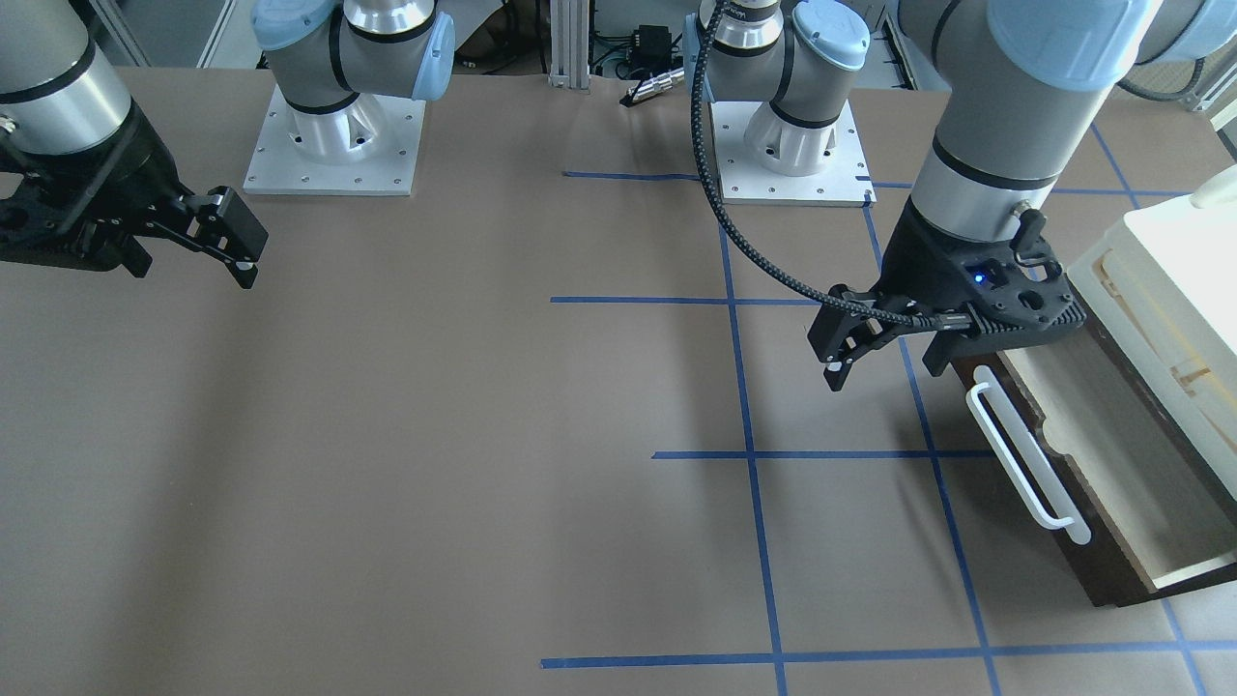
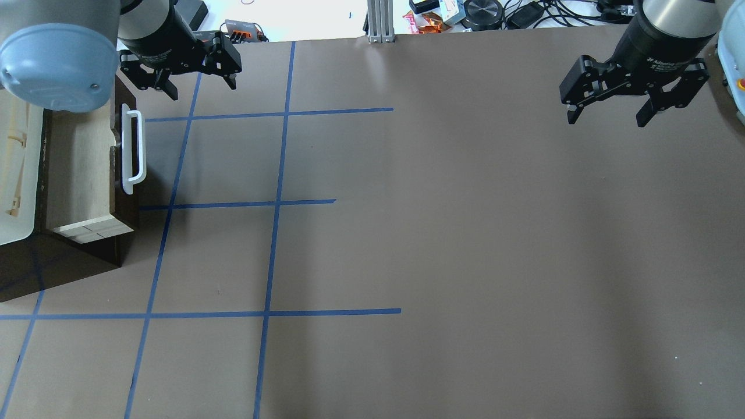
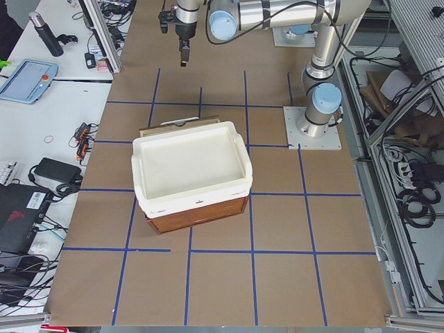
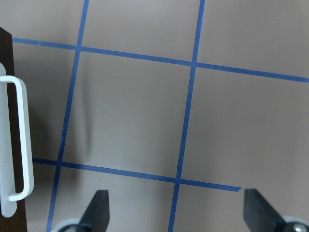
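Observation:
A dark wooden box (image 1: 1102,557) with an open drawer and white handle (image 1: 1021,452) stands at the right in the front view; the handle (image 4: 24,135) is at the left edge of the wrist view. A white lid or tray (image 3: 191,166) lies over it. My gripper (image 1: 877,360) hangs open above the table beside the box, higher than the handle, and in the top view (image 2: 201,91) is just behind the handle end. Nothing shows between its fingers.
A second arm's gripper (image 1: 197,249) hangs at the left in the front view. Blue tape grid lines cross the table. The middle of the table is clear.

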